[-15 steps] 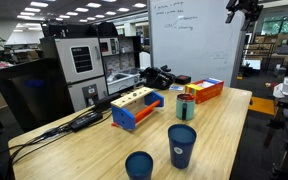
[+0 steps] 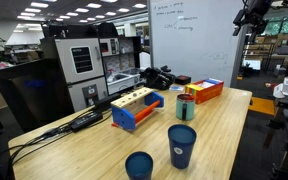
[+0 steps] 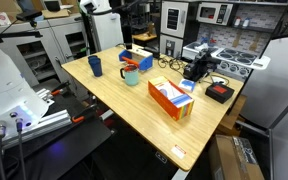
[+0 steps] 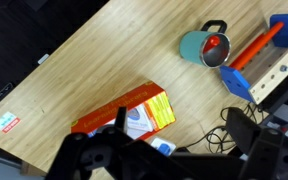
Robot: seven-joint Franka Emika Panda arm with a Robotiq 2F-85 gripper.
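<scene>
My gripper stands open over the table in the wrist view, with nothing between its fingers. Below it lies a red and yellow open-topped box (image 4: 156, 108) with white and blue items inside, partly hidden by one finger. The teal mug (image 4: 193, 47) stands farther up, holding something red. Beside the mug is a wooden rack with blue ends (image 4: 242, 88) and an orange-red bar. Exterior view 1 has the arm's end high at the upper right, well above the tabletop. The same box (image 3: 169, 101) sits toward the front of the table in exterior view 2.
Two dark blue cups, a taller one (image 2: 182, 146) and a shorter one (image 2: 139, 167), stand at the near end of the table. A black box (image 3: 219, 92) and tangled cables lie by the back edge. Bare wood extends around the red box (image 3: 134, 115).
In exterior view 1 the arm's end has shifted a little right and downward at the upper right. The objects on the table have stayed where they were.
</scene>
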